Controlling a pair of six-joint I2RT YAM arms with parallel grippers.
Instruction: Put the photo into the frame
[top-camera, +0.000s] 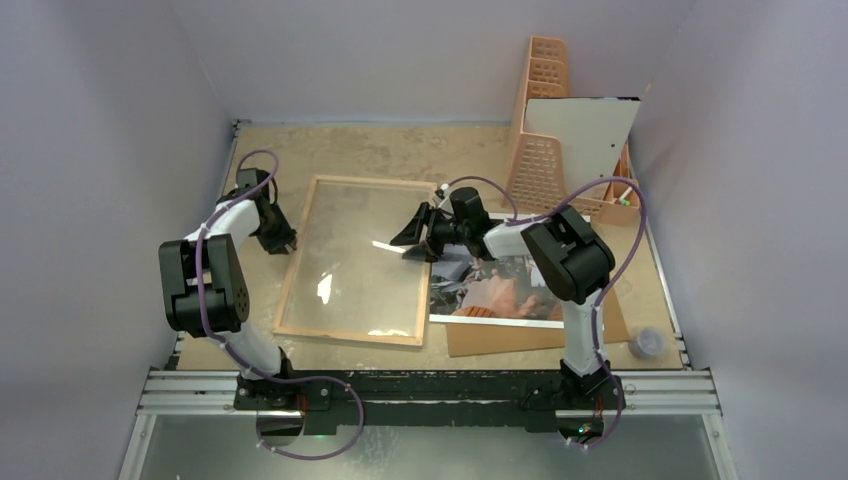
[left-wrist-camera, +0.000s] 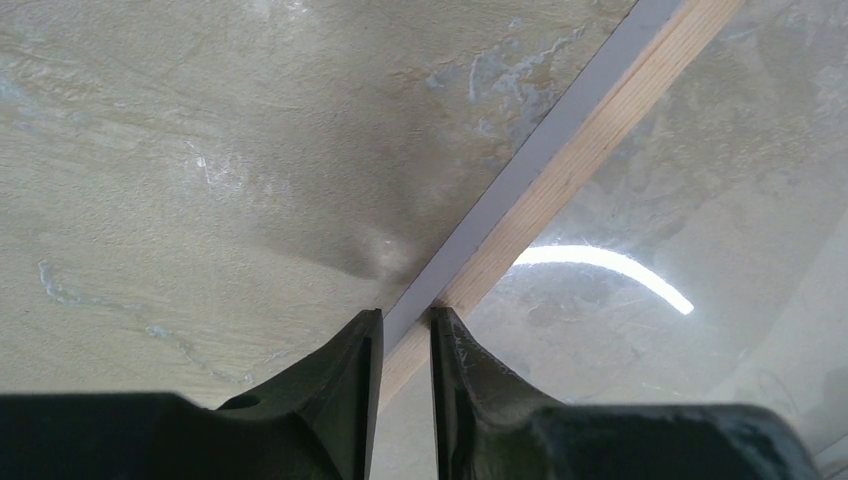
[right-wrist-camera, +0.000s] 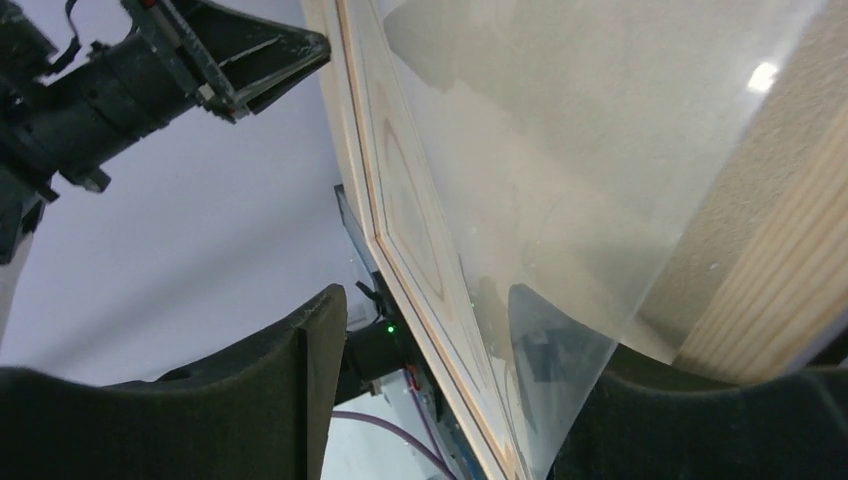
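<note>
The wooden frame (top-camera: 354, 337) lies on the left half of the table, with a clear sheet (top-camera: 350, 240) across it. Partly covered by the right arm, the white-bordered photo (top-camera: 497, 290) lies against the frame's right side. My left gripper is part open, a narrow gap between its fingers, at the frame's left rim (left-wrist-camera: 560, 185); contact is unclear. Over the right rim, my right gripper stands with fingers wide apart. In the right wrist view the clear sheet (right-wrist-camera: 600, 130) slants past them, and its right finger shows through the sheet.
A brown board (top-camera: 500, 340) sticks out beneath the photo. At the back right stands an orange organizer (top-camera: 540, 160) with a white board (top-camera: 580, 135) leaning in it. A small clear cup (top-camera: 648, 343) sits at the front right. Behind the frame the table is bare.
</note>
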